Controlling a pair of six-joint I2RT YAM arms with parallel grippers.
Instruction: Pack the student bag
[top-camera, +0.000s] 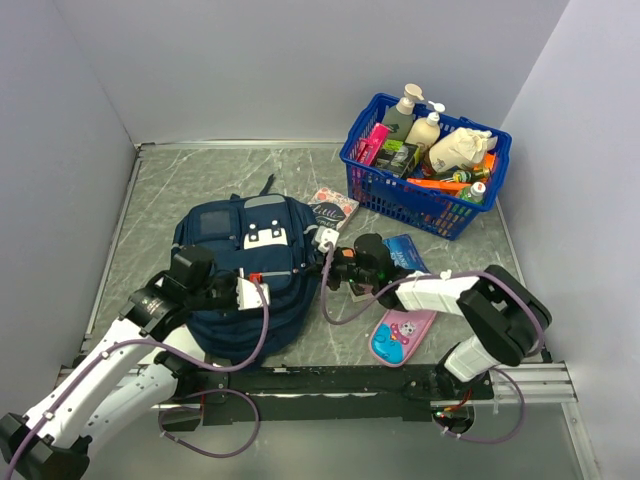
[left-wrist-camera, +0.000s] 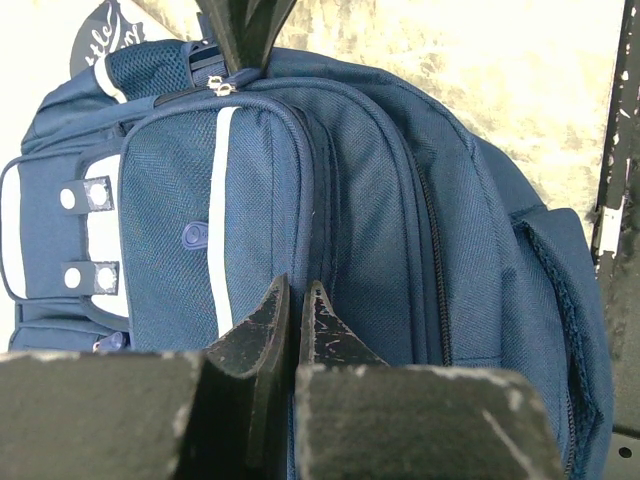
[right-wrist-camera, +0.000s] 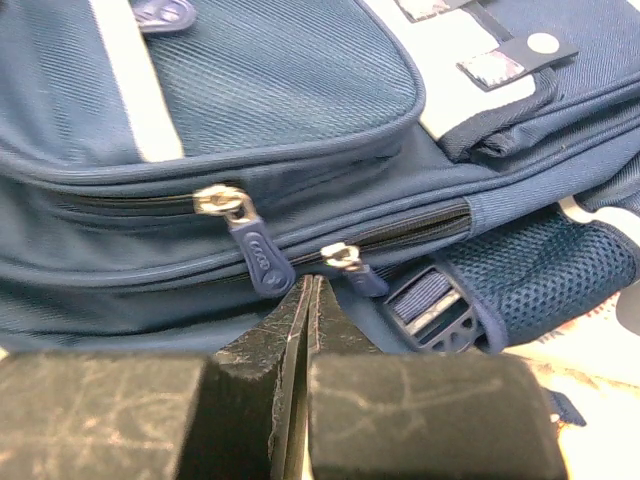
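The navy student bag (top-camera: 268, 213) lies on the floor under both arms, its front pocket (left-wrist-camera: 170, 240) facing up. My left gripper is shut on the pocket's piped edge, a strip of blue showing between its fingers. On the bag's side, my right gripper is shut with nothing between its fingers. Its tips sit between two zipper pulls: a larger navy pull (right-wrist-camera: 263, 258) just left and a smaller pull (right-wrist-camera: 368, 281) just right, both outside the fingers. A short stretch of dark zipper (right-wrist-camera: 415, 228) runs right of the smaller pull.
A blue basket (top-camera: 430, 202) full of bottles and packets stands at the back right. A patterned book (top-camera: 333, 205) lies by the bag. A pink and blue case (top-camera: 402, 335) and a blue item (top-camera: 405, 250) lie near the right arm. Floor at the back left is clear.
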